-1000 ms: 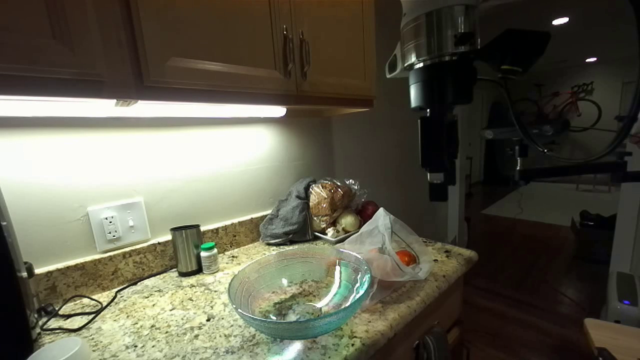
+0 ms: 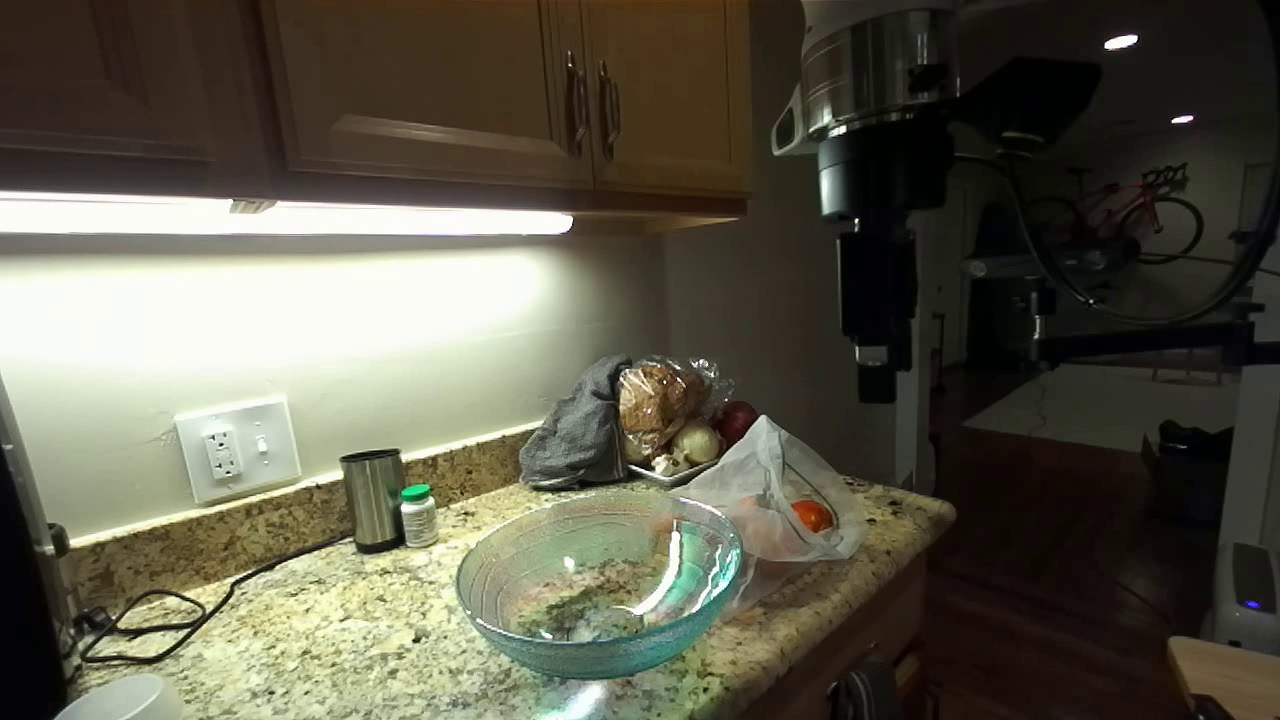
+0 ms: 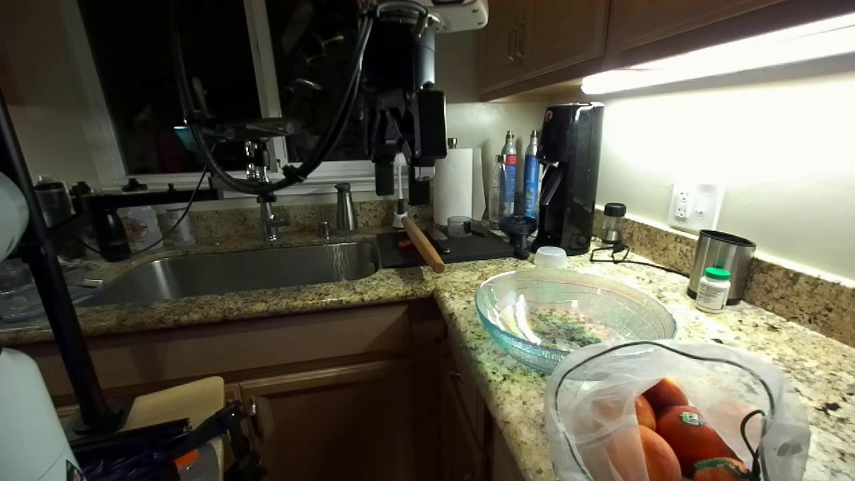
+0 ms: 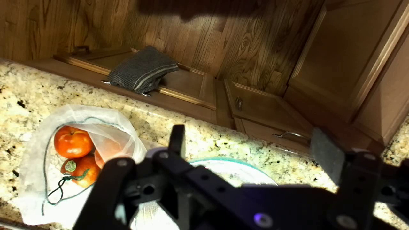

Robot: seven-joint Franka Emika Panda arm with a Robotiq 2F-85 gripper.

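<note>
High above the counter edge, my gripper (image 2: 877,382) (image 3: 402,186) points down with its fingers wide apart, nothing between them. A clear greenish glass bowl (image 2: 600,652) (image 3: 513,345) sits on the granite counter, empty as far as I can see; in the wrist view my gripper partly covers the bowl (image 4: 237,165). Beside it lies a white mesh bag (image 2: 732,480) (image 3: 585,393) (image 4: 32,187), its mouth open in the wrist view. Red-orange tomatoes (image 4: 73,141) (image 3: 693,437) (image 2: 813,516) are inside the bag, one with a green sticker.
Behind the bowl stand a steel cup (image 2: 374,502) and a green-capped bottle (image 2: 419,516). Onions (image 2: 697,443) and bagged bread (image 2: 660,402) lie near the wall. A black appliance (image 3: 570,176) and the sink (image 3: 240,272) are farther off. Overhead cabinets (image 2: 432,84) overhang the counter.
</note>
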